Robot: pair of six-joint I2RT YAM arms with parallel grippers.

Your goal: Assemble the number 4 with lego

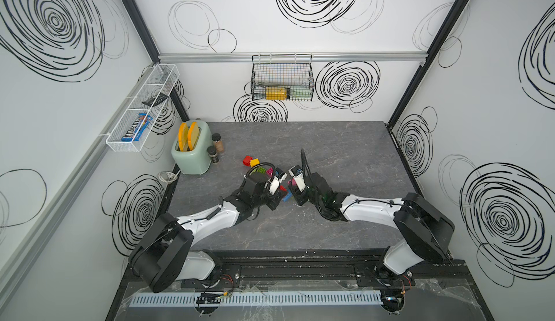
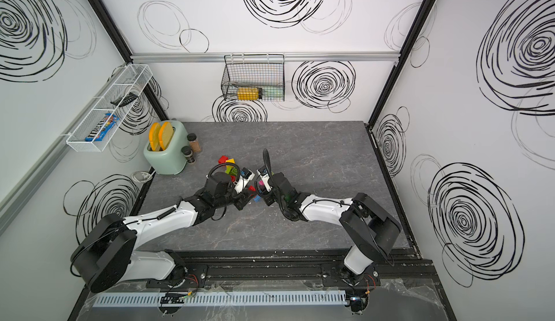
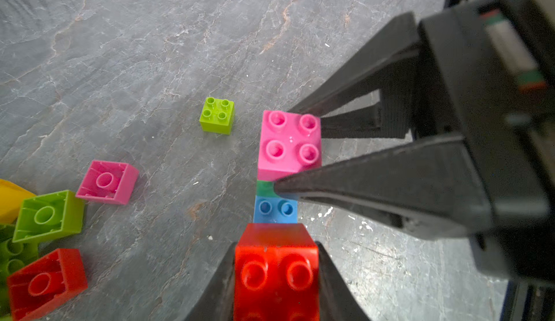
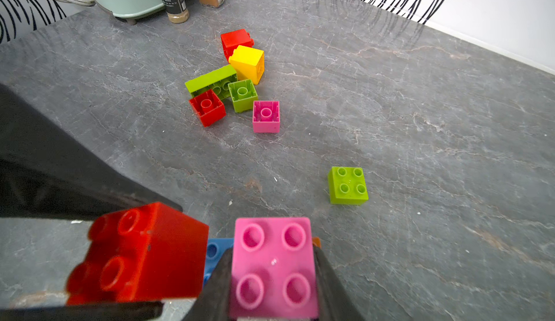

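Note:
My left gripper is shut on a red brick [image 3: 276, 237], studs showing. Facing it, my right gripper is shut on a pink brick [image 4: 273, 251]; the two held bricks are close, in the middle of the worktop. Below them lie blue [image 3: 275, 205] and green [image 3: 267, 188] bricks, partly hidden. A lime brick [image 4: 347, 185] stands alone. Loose to the left lie a pink brick [image 4: 266, 121], a red brick [image 4: 211, 113], a small lime brick [image 4: 245, 98], a long lime brick [image 4: 205, 81], a yellow brick [image 4: 249, 61] and another red one [image 4: 234, 40].
A mint toaster [image 1: 190, 158] and two spice jars [image 1: 218, 143] stand at the back left. A wire basket [image 1: 282, 78] hangs on the back wall. The right and back parts of the worktop [image 1: 352, 147] are otherwise clear.

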